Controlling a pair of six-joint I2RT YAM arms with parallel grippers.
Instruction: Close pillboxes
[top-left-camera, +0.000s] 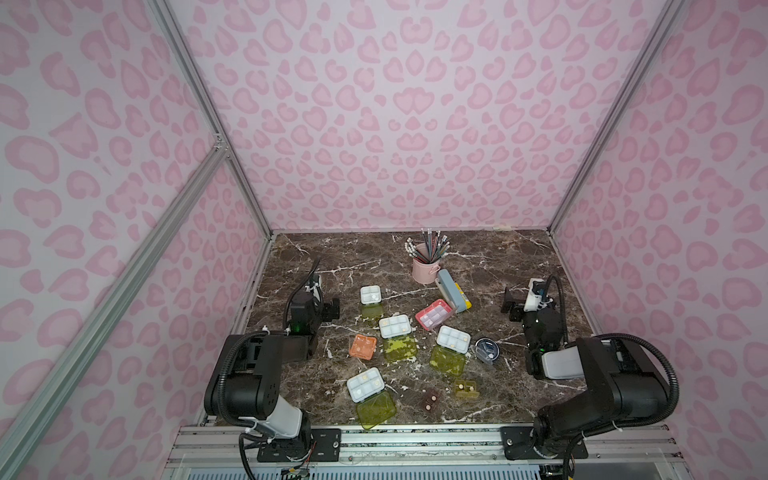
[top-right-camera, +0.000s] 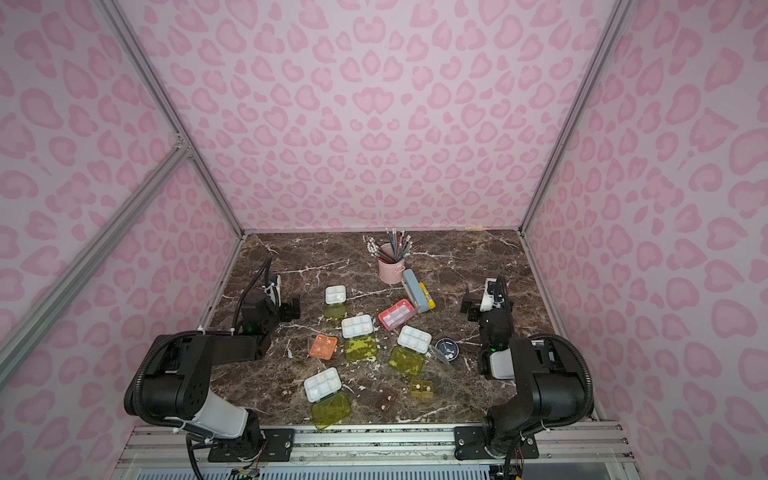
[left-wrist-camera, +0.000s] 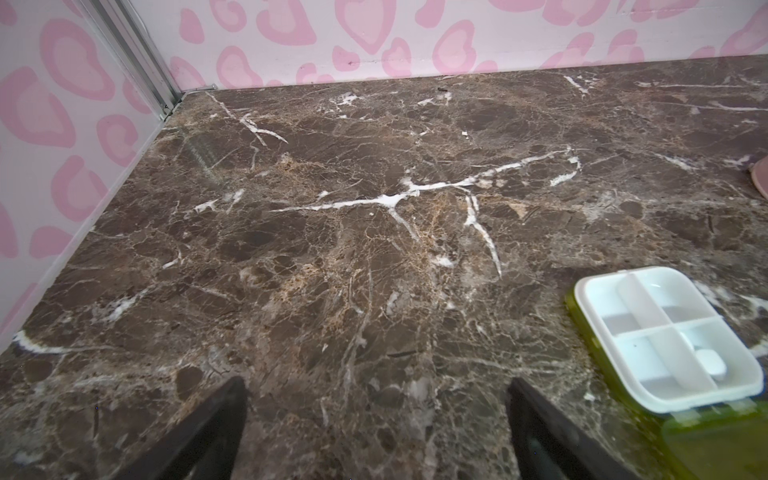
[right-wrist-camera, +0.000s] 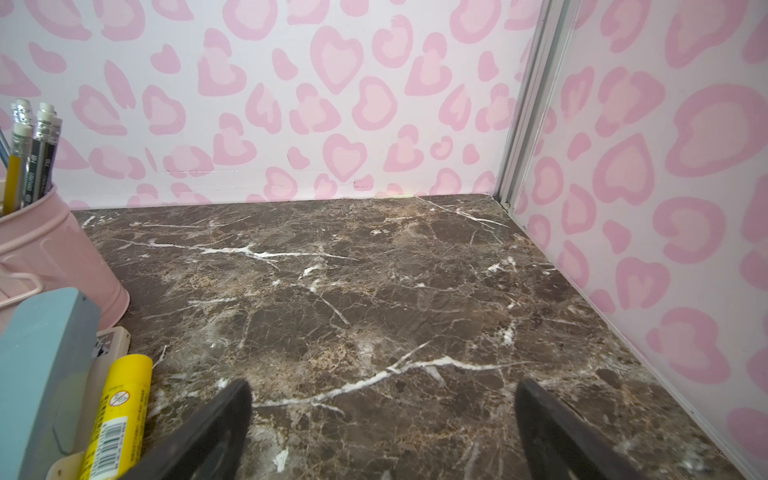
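Several pillboxes with white trays lie on the dark marble table, their yellow-green lids folded open toward the front: a small one (left-wrist-camera: 668, 336), a middle one (top-left-camera: 394, 326), one at the right (top-left-camera: 453, 339) and one near the front (top-left-camera: 366, 384). A pink-red pillbox (top-left-camera: 433, 314) and an orange pillbox (top-left-camera: 362, 346) lie among them. A small yellow box (top-left-camera: 465, 389) sits near the front. My left gripper hangs open and empty, left of the small pillbox. Over bare table at the right, my right gripper is also open, nothing between its fingers.
Behind the pillboxes stands a pink cup of pencils (top-left-camera: 425, 270), with a grey-blue case (top-left-camera: 453, 289) beside it. A round dark-blue container (top-left-camera: 487, 349) lies at the right, and a small reddish-brown item (top-left-camera: 429, 401) at the front. Both back corners are clear.
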